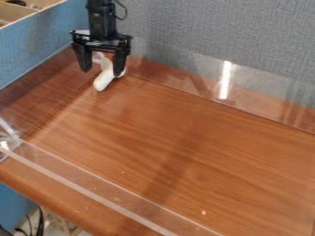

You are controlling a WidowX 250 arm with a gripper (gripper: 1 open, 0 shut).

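My black gripper (101, 63) hangs at the back-left corner of the wooden tabletop, its fingers apart and pointing down. A white elongated object (105, 79) lies on the table at the gripper, partly behind the right finger. What it is cannot be made out, and no grip on it shows.
Clear plastic edging runs along the table's front-left and back. A blue side panel (31, 55) stands at the left and a grey textured wall (222, 37) behind. Most of the tabletop is bare. Cables show below the front-left edge.
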